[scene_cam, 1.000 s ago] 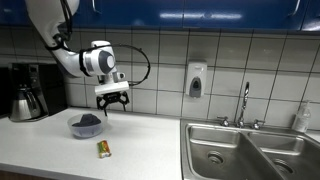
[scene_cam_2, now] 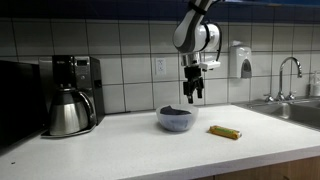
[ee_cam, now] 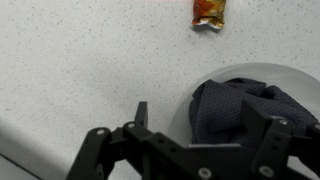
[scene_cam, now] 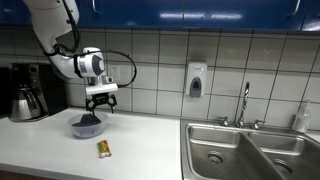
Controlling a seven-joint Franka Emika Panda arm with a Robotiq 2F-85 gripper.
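A pale translucent bowl (scene_cam: pixel 77 129) stands on the white counter, with a dark cloth (ee_cam: pixel 226 104) lying inside it. On the counter, apart from the bowl, lies an orange and green packet (scene_cam: pixel 104 149); only its end shows at the top of the wrist view. My gripper (scene_cam_2: pixel 194 99) points down over the back right of the bowl, clear of the counter. Its two fingers (ee_cam: pixel 141 114) stand wide apart in the wrist view, and nothing is held between them.
A coffee maker (scene_cam_2: pixel 75 95) stands at the left against the tiled wall. To the right is a double steel sink (scene_cam: pixel 214 155) with a faucet, and a soap dispenser (scene_cam: pixel 195 79) hangs on the wall. Bare counter (scene_cam: pixel 150 145) lies between bowl and sink.
My arm has moved left in exterior view 1, from right of the bowl to over its right side. The gripper looks slightly lower than about a second ago. Bowl, cloth and packet have stayed put.
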